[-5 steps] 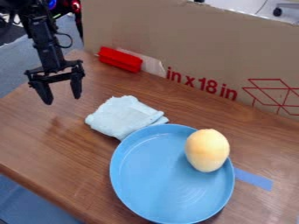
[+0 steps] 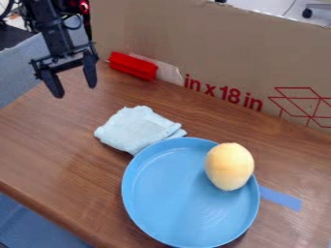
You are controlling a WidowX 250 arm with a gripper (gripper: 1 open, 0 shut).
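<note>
The black gripper hangs over the left end of the wooden table, above and left of a folded pale blue cloth. Its two fingers stand apart with nothing between them. A blue plate lies at the front right, with a pale yellow, egg-shaped object on its right part. A red object lies at the back, against the cardboard.
A cardboard panel stands along the back of the table. A blue tape strip lies right of the plate. The table's left and front left are clear, up to its edge.
The gripper rose and moved a little to the right. The cloth, plate and objects have not moved.
</note>
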